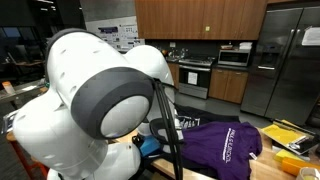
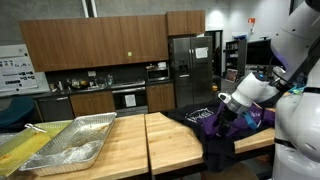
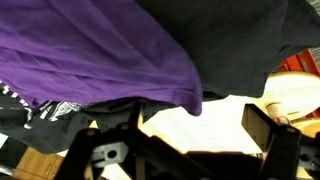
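A purple cloth (image 1: 218, 145) with a black part (image 1: 200, 116) lies spread over the wooden table. In the wrist view, a narrow fold of the purple cloth (image 3: 150, 75) comes to a point between the fingers of my gripper. The fingers stand wide apart, with one finger (image 3: 262, 128) to the right of the fold and the other to its left. More black fabric lies beyond the fold, and a patterned edge shows at the far left. In exterior view 1 the arm hides the gripper.
Yellow items (image 1: 285, 135) and a yellow block (image 1: 293, 161) sit on the table's right side. Exterior view 2 shows a foil-like tray (image 2: 42, 162) at the left. The wooden tabletop (image 2: 125, 150) between that tray and the cloth is bare.
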